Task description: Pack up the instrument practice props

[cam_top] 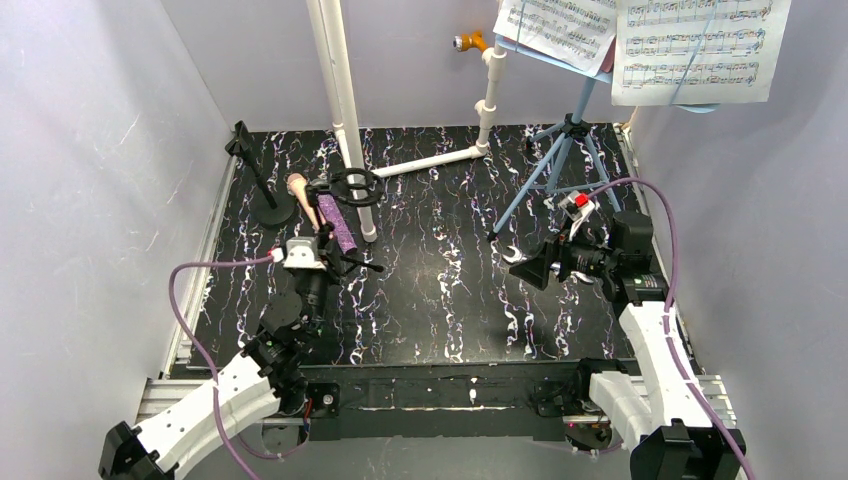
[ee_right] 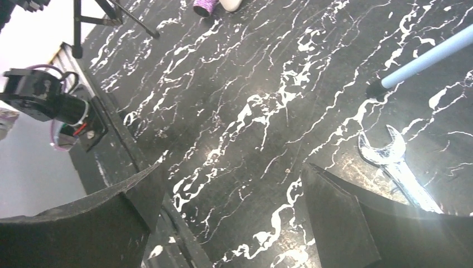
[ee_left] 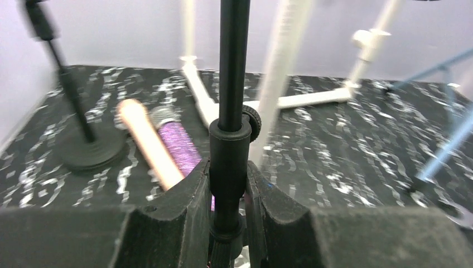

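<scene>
My left gripper is shut on the upright pole (ee_left: 229,153) of a black tripod stand, whose ring-shaped head (cam_top: 357,172) shows in the top view. One of the stand's legs (cam_top: 362,263) pokes out beside the arm; the others are mostly hidden. A tan microphone (cam_top: 298,186) and a glittery purple microphone (cam_top: 342,233) lie at the left, partly behind the held stand. A black round-based stand (cam_top: 272,210) is upright near the left wall. On the right, my right gripper is open, its fingers wide apart and empty.
A silver wrench (ee_right: 406,180) lies by a leg of the blue music stand (cam_top: 560,150), which carries sheet music (cam_top: 695,50). A white pipe frame (cam_top: 425,163) stands at the back. The middle of the marbled table (cam_top: 430,310) is clear.
</scene>
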